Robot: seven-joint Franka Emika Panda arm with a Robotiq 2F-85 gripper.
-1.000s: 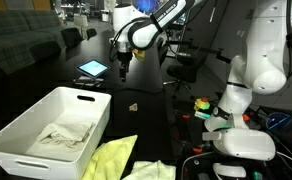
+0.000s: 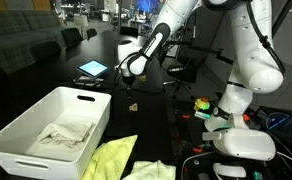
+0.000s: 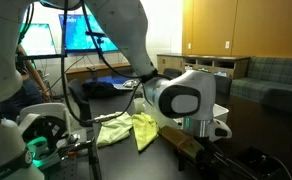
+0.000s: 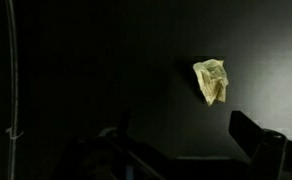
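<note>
A small crumpled beige paper piece (image 4: 211, 82) lies on the dark table (image 2: 56, 66). In exterior view 1 the paper (image 2: 133, 107) is just in front of and below my gripper (image 2: 126, 89). That gripper points downward over the table with its fingers apart. The wrist view has the paper between and beyond the dark fingers, nearer the right one. Nothing is held. The gripper body hides the paper in exterior view 2.
A white bin (image 2: 92, 142) containing a pale cloth (image 2: 69, 132) stands at the left. Yellow cloth (image 2: 110, 160) and white cloth (image 2: 154, 171) lie in front. A light-blue tablet-like thing (image 2: 93, 69) is farther back. Bare table surrounds the paper.
My gripper has come down toward the table in exterior view 1, and the arm now reaches lower. The paper, bin and cloths have stayed put.
</note>
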